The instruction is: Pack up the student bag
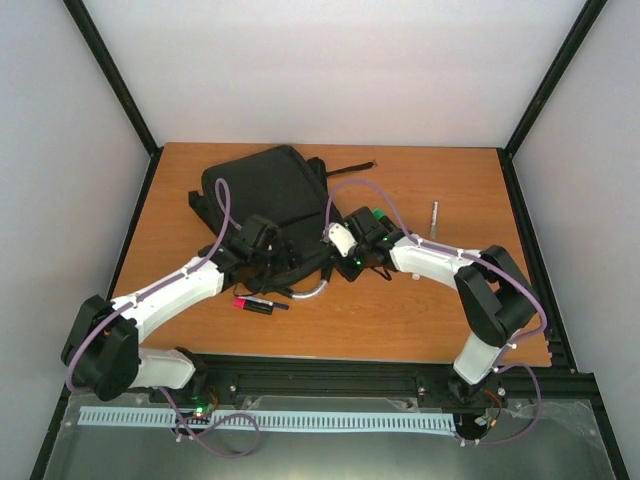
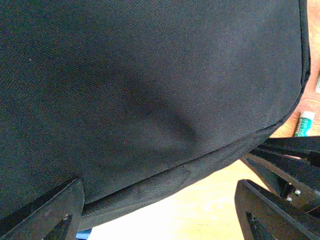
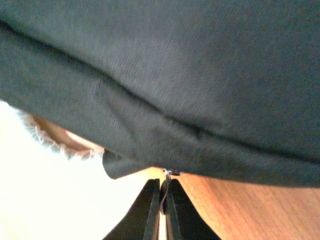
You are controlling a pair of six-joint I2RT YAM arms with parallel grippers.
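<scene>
The black bag (image 1: 265,185) lies flat at the back left of the table, and its dark cloth (image 2: 125,100) fills most of the left wrist view. Over its lower part, my left gripper stands open, fingers wide apart, with the bag's near edge running between them. At the bag's lower right corner, my right gripper is shut. Its fingertips meet just below the bag's edge (image 3: 150,145), at a small thin shiny piece; whether they pinch it, I cannot tell. A red-and-black marker lies in front of the bag.
A green-ended marker (image 1: 379,214) lies right of the bag, partly behind my right arm. Farther right is a slim silver item (image 1: 434,215). A pale curved loop (image 1: 312,291) sits at the bag's near edge. The table's right and front areas are mostly clear.
</scene>
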